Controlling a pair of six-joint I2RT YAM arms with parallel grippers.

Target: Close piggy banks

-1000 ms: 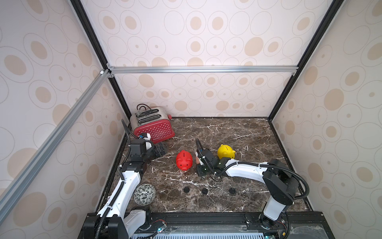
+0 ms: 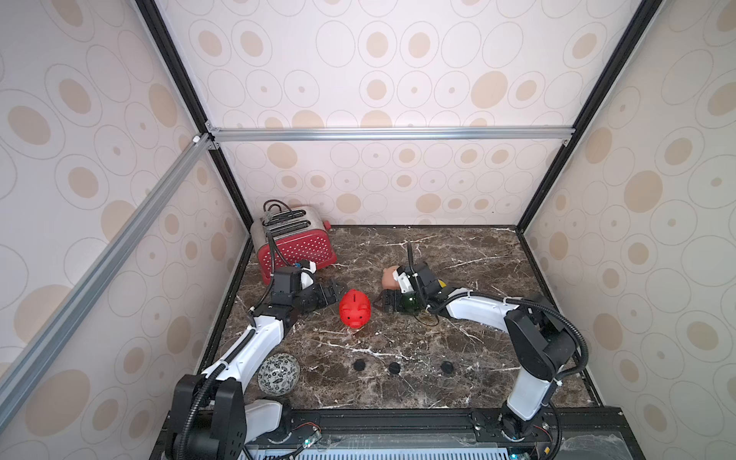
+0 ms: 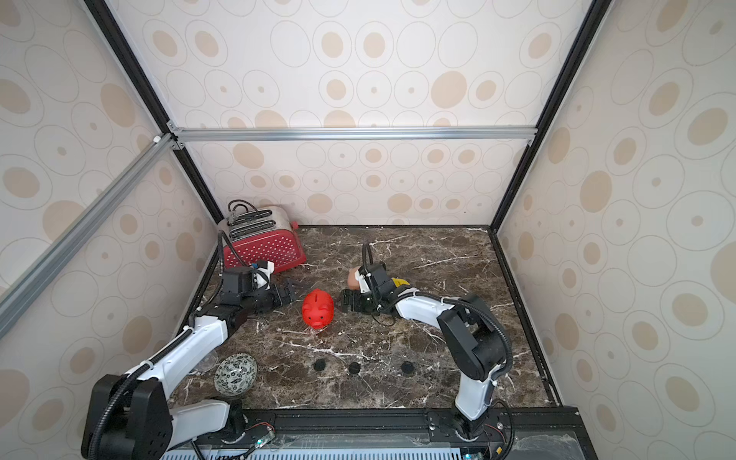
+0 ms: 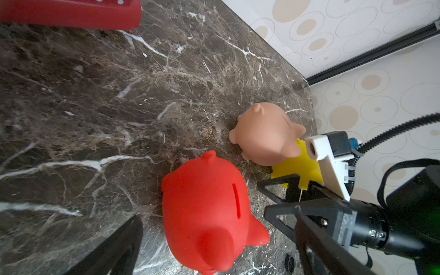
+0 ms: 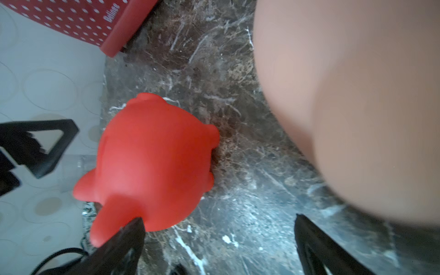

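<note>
A red piggy bank [image 2: 355, 308] stands upright on the marble table, its slot upward, between my two grippers. My left gripper [image 2: 328, 291] is open above and left of it; in the left wrist view the red pig [image 4: 201, 201] sits between the blurred fingertips, below them. My right gripper [image 3: 355, 300] is open to the red pig's right, close to a pink piggy bank, which fills the right of the right wrist view [image 5: 362, 91]. A yellow piggy bank [image 4: 297, 165] is to the right of the pink one, mostly hidden by my right arm.
A red and steel toaster [image 2: 295, 245] with a looped cable stands at the back left. A patterned plate [image 2: 278, 374] lies at the front left. Small black discs lie along the front. The back right of the table is clear.
My left gripper has moved right, toward the red pig. My right gripper has moved back and slightly right, now covering much of the yellow pig in the top left view.
</note>
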